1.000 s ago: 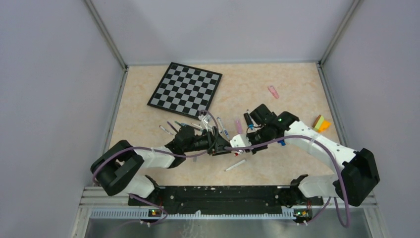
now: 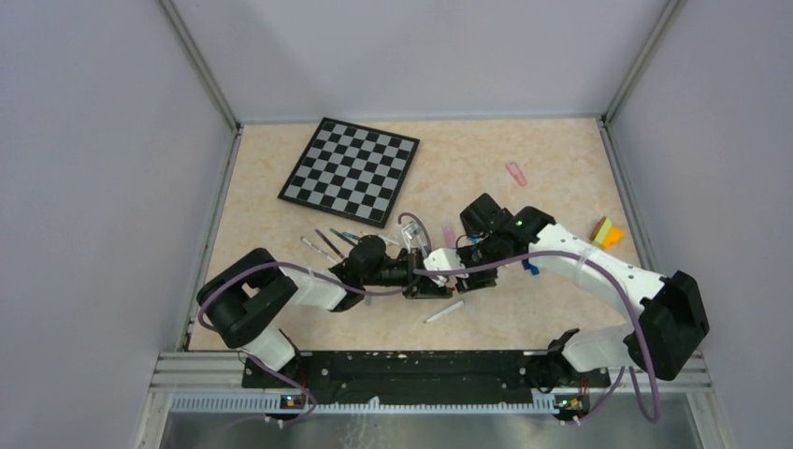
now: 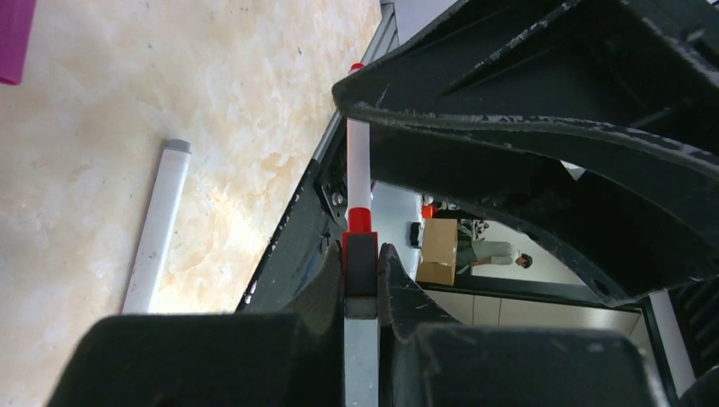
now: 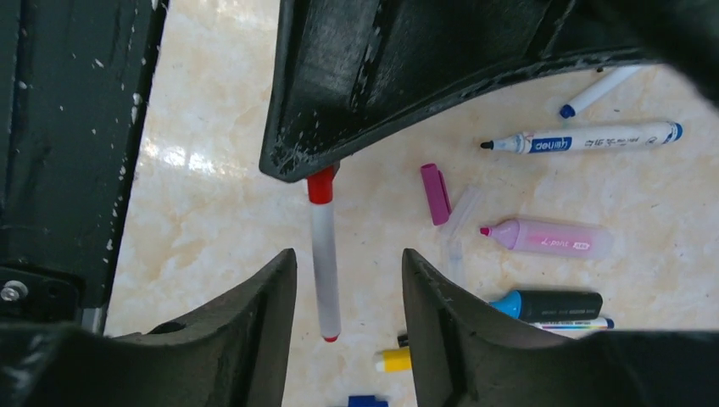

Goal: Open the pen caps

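In the left wrist view my left gripper is shut on a red-capped marker [image 3: 359, 170], which points away with its white barrel beyond the red cap. In the right wrist view this marker [image 4: 325, 263] hangs below a black gripper body, between and beyond the fingers of my right gripper, which stand part open around its line. In the top view both grippers meet at the centre front, so their tips are largely hidden. An uncapped pink highlighter [image 4: 555, 239] and a blue marker [image 4: 598, 137] lie on the table.
A loose white pen [image 2: 443, 311] lies in front of the grippers. The chessboard [image 2: 349, 170] is at the back left, a yellow-orange object [image 2: 607, 234] at the right. Several more pens and caps lie around the centre. The back right is mostly clear.
My left arm has moved right, toward the right gripper. The right arm has shifted slightly left and toward the back, so the two grippers sit closer together.
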